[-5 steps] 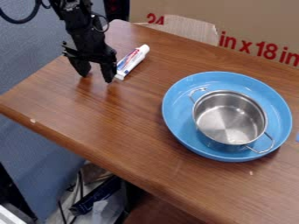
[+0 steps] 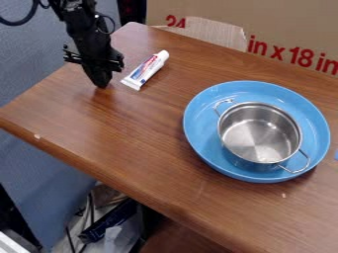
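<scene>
The black gripper (image 2: 99, 76) is at the upper left, low over the wooden table, just left of a white toothpaste tube (image 2: 145, 70) with blue and red print. Its fingers are dark and seen side-on, so I cannot tell how far apart they stand. The tube lies diagonally on the table, apparently apart from the gripper. To the right, a steel pot (image 2: 259, 134) with handles sits in a blue round plate (image 2: 205, 109).
A cardboard box (image 2: 264, 30) stands along the back. The middle and front-left of the wooden table (image 2: 145, 168) are clear. The table's left edge drops to a cluttered floor.
The gripper has shifted slightly up and to the left, away from the tube, and its fingers now appear closer together or turned. The tube, pot and plate look unmoved.
</scene>
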